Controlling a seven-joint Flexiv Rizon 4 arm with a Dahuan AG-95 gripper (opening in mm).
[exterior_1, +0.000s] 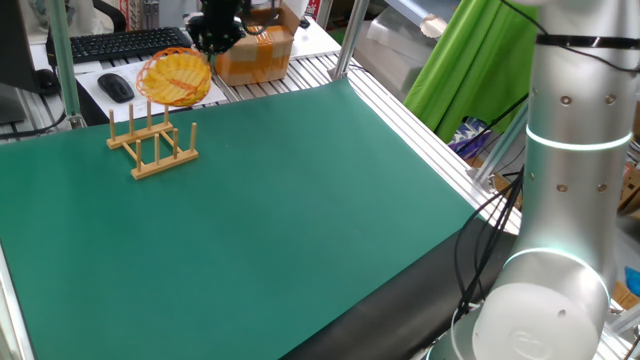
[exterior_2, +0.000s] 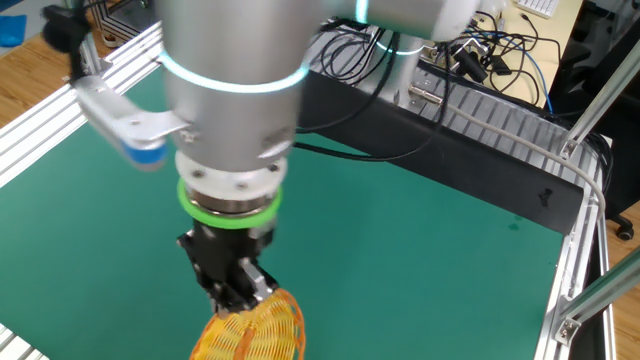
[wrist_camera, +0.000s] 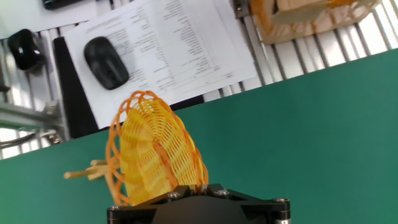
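Note:
A yellow woven basket with an orange looped rim (exterior_1: 180, 80) hangs in the air, tilted, with my gripper (exterior_1: 218, 48) shut on its edge. In the wrist view the basket (wrist_camera: 157, 149) rises from my gripper and leans to the left. Exterior view 2 shows only part of the basket (exterior_2: 255, 330), below the gripper (exterior_2: 245, 300). A wooden rack with upright pegs (exterior_1: 152, 148) stands on the green table, lower than the basket in exterior view 1. Behind the basket in the wrist view, a little of the rack (wrist_camera: 93, 170) sticks out.
Beyond the table's far edge lie a black mouse (exterior_1: 116, 88), a keyboard (exterior_1: 125, 43) and a cardboard box (exterior_1: 256, 55). Metal posts (exterior_1: 350, 40) rise at the table's edge. Most of the green tabletop (exterior_1: 270, 210) is bare.

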